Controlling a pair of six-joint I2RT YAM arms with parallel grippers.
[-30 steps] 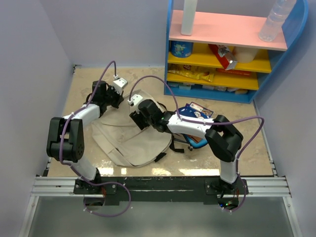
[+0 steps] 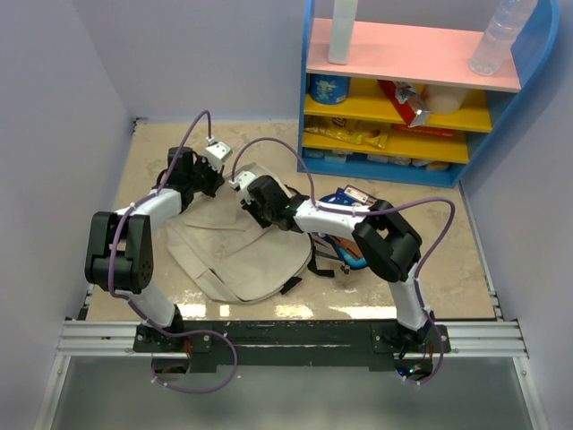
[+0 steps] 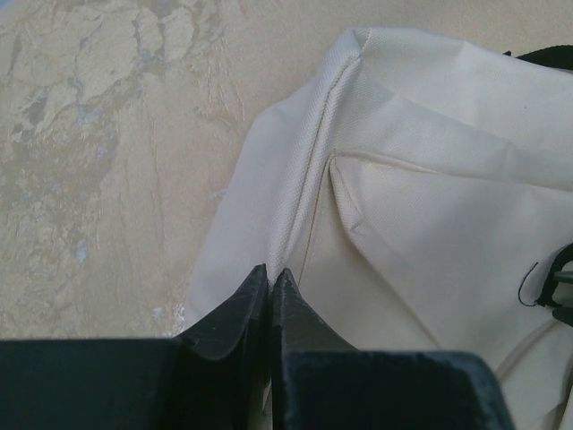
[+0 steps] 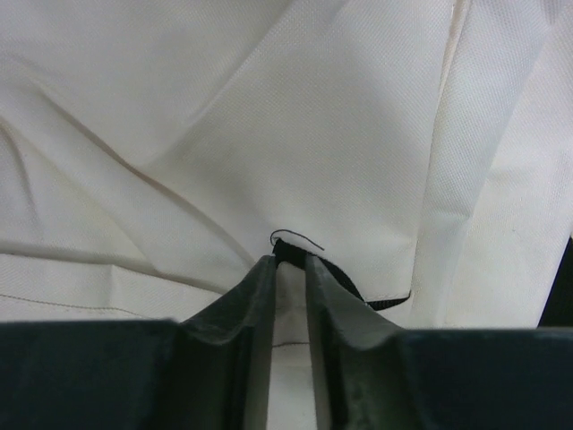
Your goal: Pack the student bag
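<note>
A white canvas bag point(image 2: 228, 264) lies spread flat on the table. My left gripper is shut on the bag's top edge fold, shown upright in the left wrist view with pale seams and creases. My right gripper is over the middle of the bag at a small black strip point(image 4: 340, 278) with a loose thread, its fingers narrowly apart around part of it; whether the strip is held is not clear.
A blue and colourful item point(image 2: 354, 260) lies right of the bag. A blue shelf unit point(image 2: 385, 168) with yellow and pink shelves, packets, a container and a bottle point(image 2: 497, 36) stands at the back right. Bare table point(image 2: 448, 269) is at the right.
My right arm has shifted slightly, its elbow moving in toward the left and the gripper settling on the bag. The left arm has not visibly moved.
</note>
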